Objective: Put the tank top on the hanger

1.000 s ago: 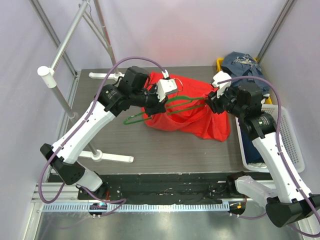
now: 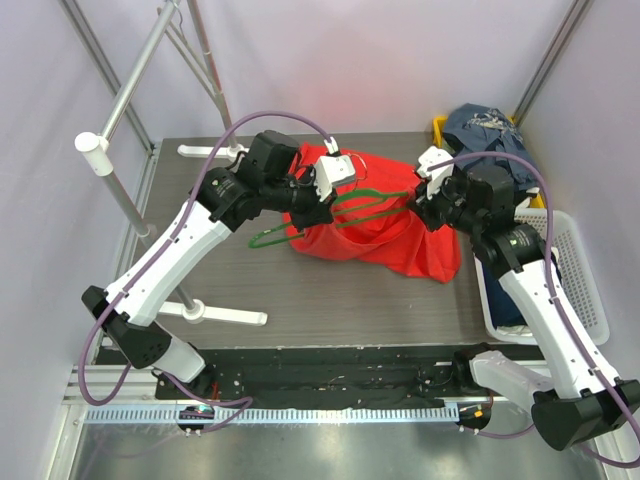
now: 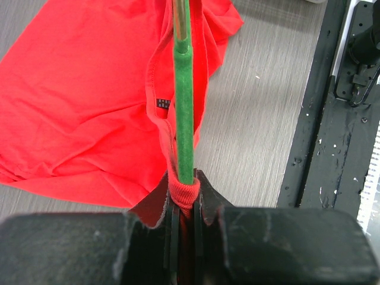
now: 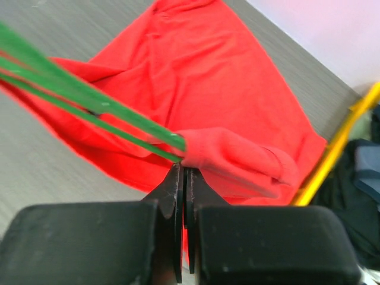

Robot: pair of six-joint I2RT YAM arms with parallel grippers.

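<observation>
The red tank top (image 2: pixel 385 240) lies spread on the table, its near part lifted around the green hanger (image 2: pixel 270 239). My left gripper is shut on the hanger, with a gathered red edge of the top wrapped around the green bar at its fingertips. A small dark label (image 3: pixel 162 103) shows on the top's inner edge. My right gripper is shut right at the hanger's other end. There a fold of red cloth covers the hanger's tip, just above the fingertips; whether any cloth is pinched between them is hard to tell.
On the left stands a white and grey rack (image 2: pixel 128 90) with its feet on the table. A white basket (image 2: pixel 590 270) with dark cloth and a yellow bin (image 2: pixel 439 126) with dark clothes stand at the right. The table's front middle (image 2: pixel 330 310) is bare.
My right gripper has shifted slightly left and towards the front, closer in on the hanger's end. The left arm, the hanger and the top look almost unmoved.
</observation>
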